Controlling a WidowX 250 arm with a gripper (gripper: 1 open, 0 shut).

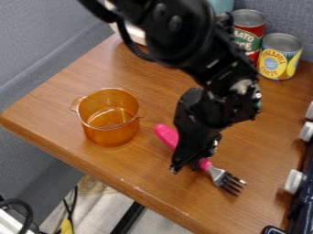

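Observation:
A fork with a pink handle (167,136) lies diagonally in the middle of the wooden table, its metal tines (230,182) toward the front right. My black gripper (191,166) is down over the lower part of the handle, its fingertips at or beside it; whether they are shut on it is unclear. An orange translucent pot (108,117) stands to the left of the fork.
Tomato can (246,36) and yellow-labelled can (279,57) stand at the back right, with a teal item behind. A dark appliance with white knobs (297,199) lines the right edge. The table's left (49,119) corner is clear.

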